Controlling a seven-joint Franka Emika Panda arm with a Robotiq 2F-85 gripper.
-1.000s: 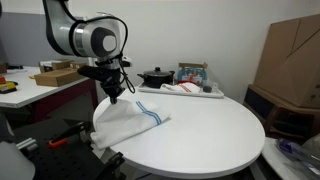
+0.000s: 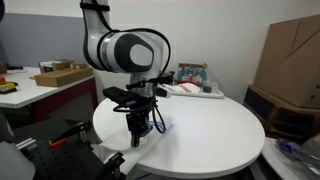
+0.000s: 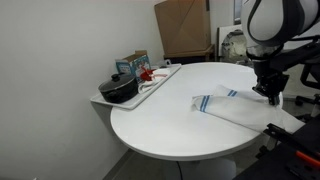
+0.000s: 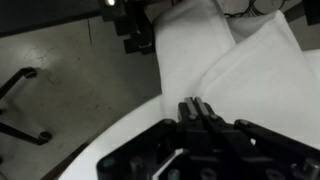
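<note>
A white cloth with blue stripes lies on the round white table, part of it hanging past the near edge. My gripper points down over the cloth close to that edge. In the wrist view its fingertips are together, right where a fold or edge of the cloth meets them. Whether any fabric is pinched between them cannot be made out. From exterior view 1 the arm hides much of the cloth.
The white table is bare to the right. At its far side a tray carries a black lidded pot and several small items. Dark floor and a chair base show beyond the table edge.
The arm has moved right and toward the near edge of the table, with its gripper lower in exterior view 1. It now covers part of the cloth that showed before.
</note>
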